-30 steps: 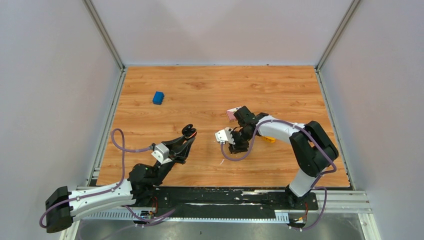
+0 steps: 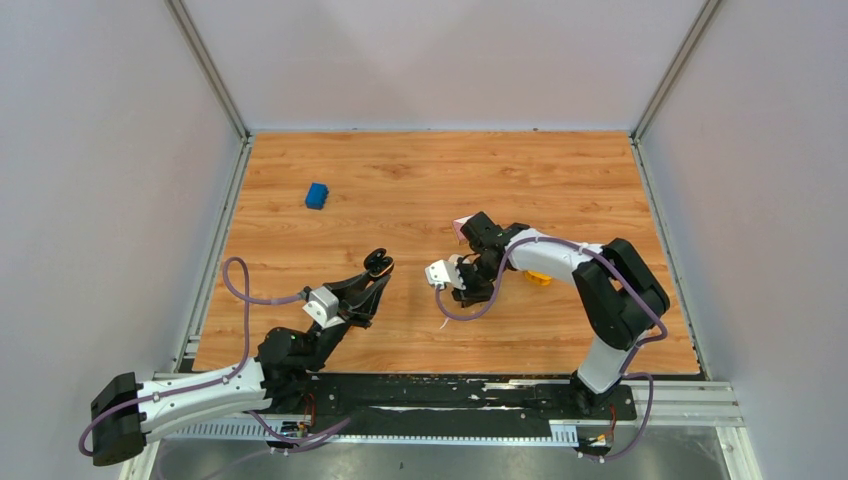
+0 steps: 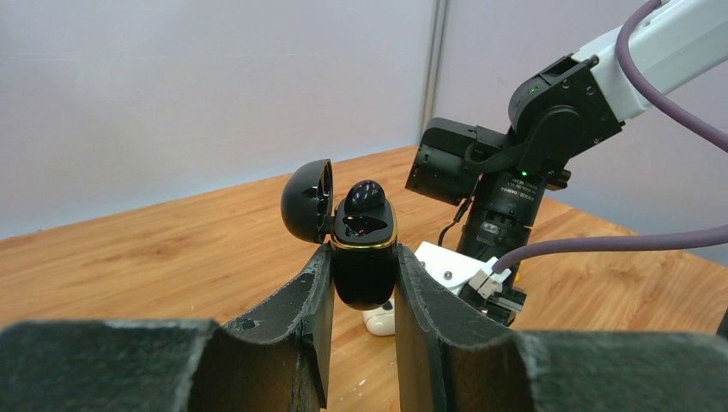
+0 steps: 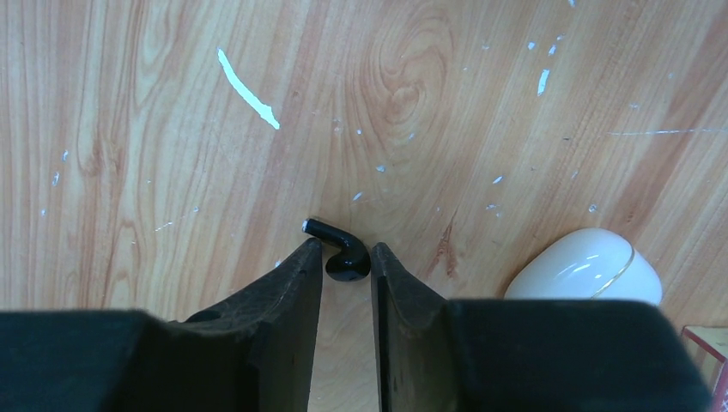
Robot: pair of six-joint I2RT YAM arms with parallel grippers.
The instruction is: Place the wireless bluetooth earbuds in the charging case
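The black charging case [image 3: 363, 276] is clamped upright by my left gripper, lid [image 3: 307, 202] swung open to the left in the left wrist view. Inside it a rounded black earbud [image 3: 366, 196] appears to sit at the back, with an empty hollow in front. A second black earbud [image 4: 347, 264] lies on the wooden table in the right wrist view, its stem pointing up and left. My right gripper is partly open, with this earbud's round end between its fingertips; whether they touch it cannot be told. The top view hides this earbud under the right arm.
A white mouse-like object [image 4: 586, 265] and a pink-edged box [image 4: 709, 342] lie behind the right gripper. A blue block [image 2: 316, 196] sits at the far left, and a yellow object [image 2: 538, 279] is near the right forearm. Bare table separates the two grippers.
The right arm has shifted slightly left and toward the table's front edge in the top view. The left arm and the case it holds have stayed still.
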